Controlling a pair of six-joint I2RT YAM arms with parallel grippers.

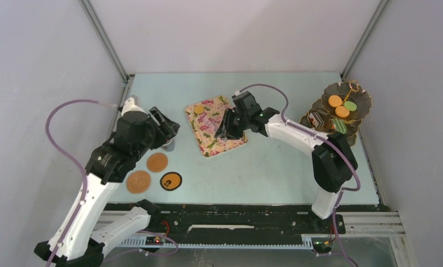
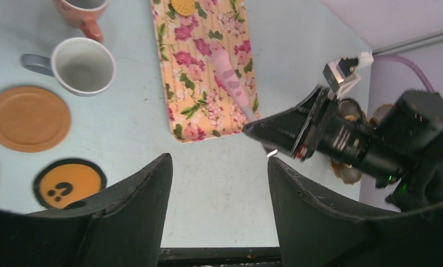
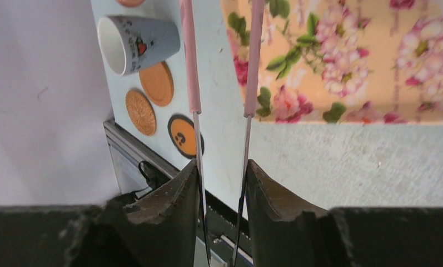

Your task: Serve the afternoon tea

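Observation:
My right gripper is shut on a pair of metal tongs with pink ends. Over the floral mat, those tongs reach outward, their pink part showing in the left wrist view. To the left, my left gripper stands open, its two fingers apart and nothing between them. A round yellow biscuit lies on the mat's far left corner. At far right is a dark tiered stand with orange and green rounds, a striped cake slice and a green piece; the right arm hides part of it.
A white cup and a pink cup stand left of the mat, mostly hidden from above by my left arm. Brown coasters and an orange paw coaster lie at the front left. The front middle of the table is clear.

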